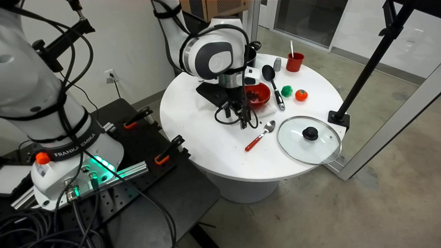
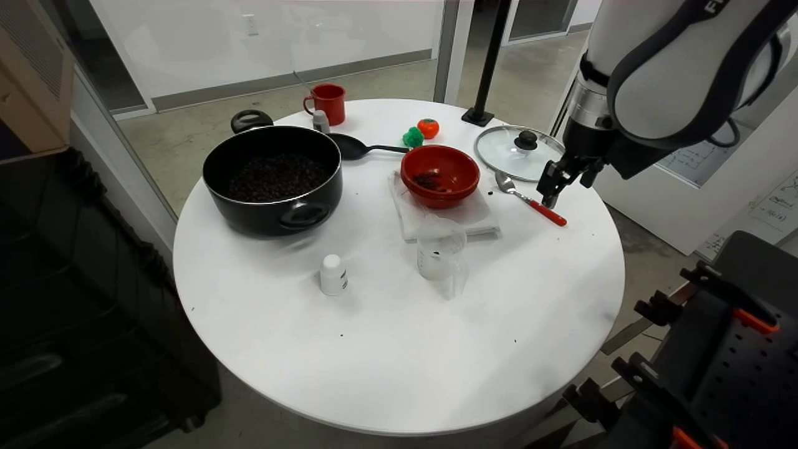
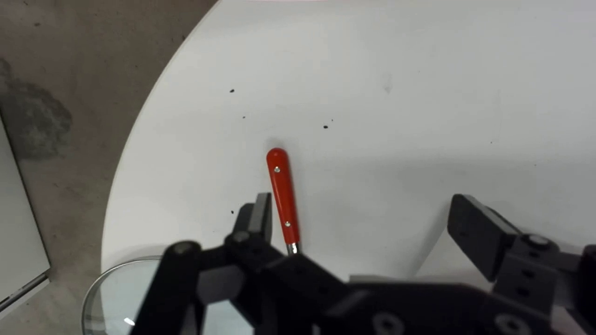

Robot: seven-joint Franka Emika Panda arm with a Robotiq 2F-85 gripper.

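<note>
My gripper is open above the table, with nothing held between its widely parted fingers. Below it on the white table lies a spoon with a red handle [image 3: 285, 192]; in the wrist view that handle appears just inside the left finger, and the spoon's bowl is hidden behind the gripper. Exterior view 1 shows the whole spoon [image 1: 259, 137], slightly to the right of and nearer than the gripper [image 1: 235, 117]. Stacked red bowls [image 2: 439, 173] holding some dark pieces rest on a folded white cloth [image 2: 408, 218].
A glass lid [image 1: 297, 144] lies close to the spoon. Farther off stand a black pot [image 2: 232, 198] of dark beans, a clear measuring cup [image 2: 441, 254] and a white shaker [image 2: 333, 275]. A black ladle [image 1: 277, 91], toy broccoli [image 1: 287, 91] and tomato [image 1: 301, 95] lie past the bowls.
</note>
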